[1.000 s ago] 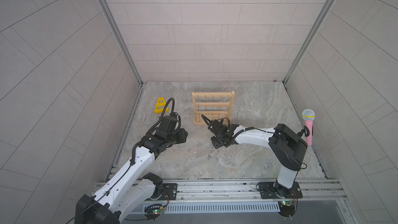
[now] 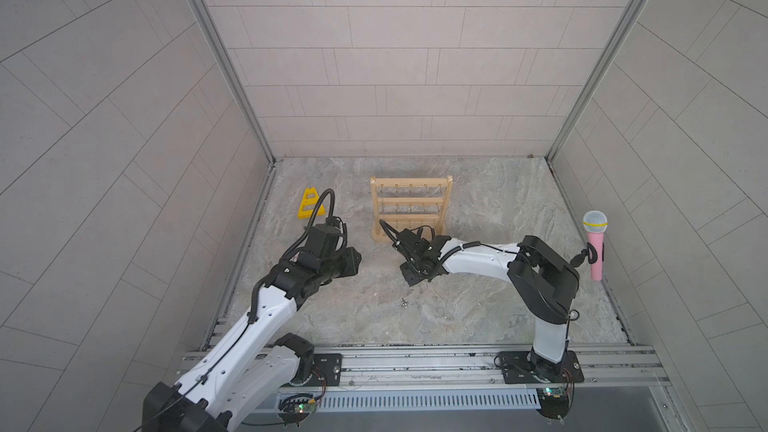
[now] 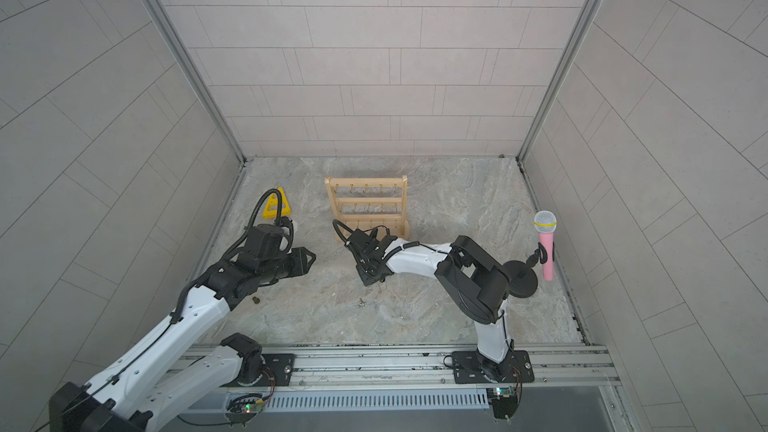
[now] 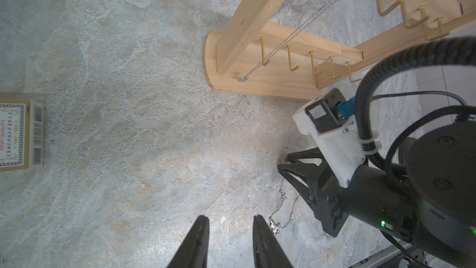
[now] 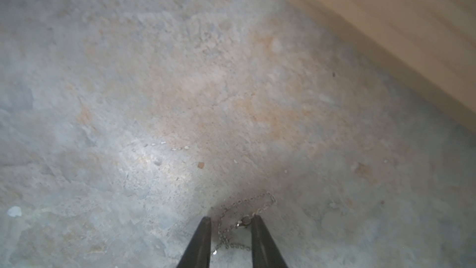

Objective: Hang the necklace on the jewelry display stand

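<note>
The wooden jewelry stand (image 2: 410,181) with rows of gold hooks stands at the back middle; a silver chain (image 4: 308,19) runs down from its upper hooks in the left wrist view. Below the stand, a loose silver necklace (image 4: 282,196) lies on the floor. My right gripper is low over the necklace, fingers apart, chain visible between and beyond the tips; whether it touches the chain is unclear. My left gripper hangs over bare floor left of the right gripper, fingers apart with nothing seen between them.
A yellow plastic piece (image 2: 310,202) lies at the back left. A pink microphone (image 2: 595,252) is at the right edge. A boxed item (image 4: 19,134) shows in the left wrist view. The floor between that box and the stand is clear.
My right arm has shifted slightly left, toward my left arm, over the last second. The left arm looks almost unchanged.
</note>
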